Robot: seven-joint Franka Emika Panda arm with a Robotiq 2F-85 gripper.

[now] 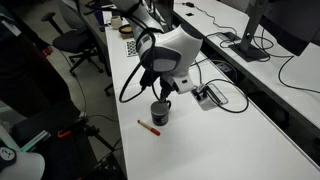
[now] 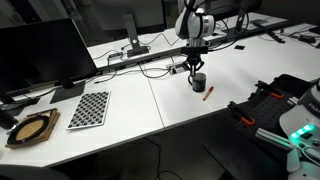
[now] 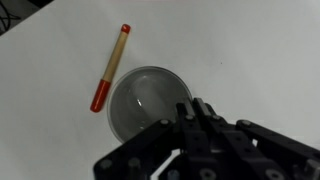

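Note:
A dark grey cup (image 1: 160, 113) is upright over the white table, with my gripper (image 1: 165, 97) at its rim. Looking down in the wrist view, the cup's round opening (image 3: 147, 95) shows an empty inside. The black fingers (image 3: 187, 111) are closed together across the cup's right-hand rim, so the gripper is shut on the cup's wall. Exterior view 2 shows the cup (image 2: 199, 82) below the arm. Close by lies an orange marker (image 1: 148, 128), apart from the cup. Whether the cup's base touches the table is hard to tell.
Black cables (image 1: 225, 96) lie on the table behind the arm. A black-and-white checkerboard sheet (image 2: 90, 109) and a large monitor (image 2: 58, 50) are to the left in exterior view 2. Much of the white tabletop (image 1: 215, 145) is bare.

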